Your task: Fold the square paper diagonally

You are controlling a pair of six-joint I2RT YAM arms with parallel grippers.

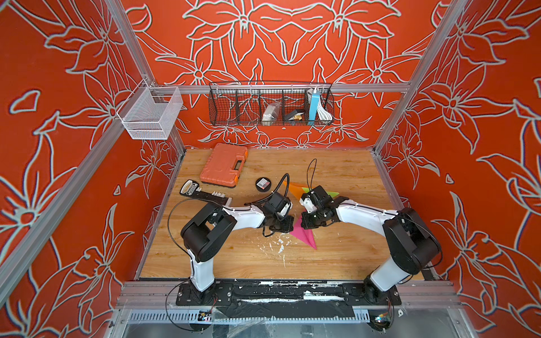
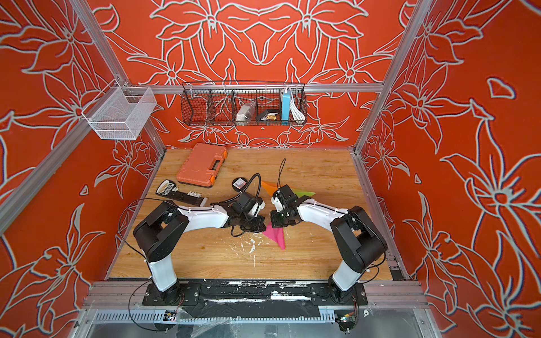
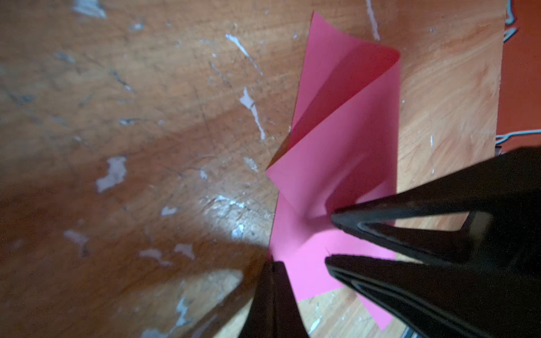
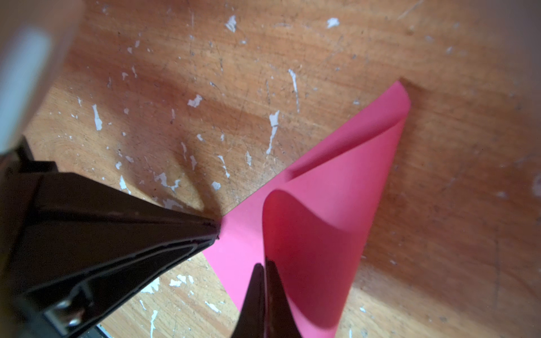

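Observation:
The pink paper (image 4: pixel 338 197) lies on the table between my two grippers, curled over with one layer folded loosely across the other. In the left wrist view the lifted flap (image 3: pixel 332 152) shows an open curl at its far end. My left gripper is shut, its tips down at the paper's edge; whether they pinch or press it is unclear. From the right, my right gripper is shut on the curled edge of the paper, which runs up from between its tips. Both arms cover much of the paper in the top left view.
Behind the grippers lie orange paper (image 1: pixel 295 189) and green paper (image 1: pixel 330 193). A black round item (image 1: pixel 263 184), an orange case (image 1: pixel 224 164) and a dark tool (image 1: pixel 198 191) sit at the back left. The table's front and right are clear.

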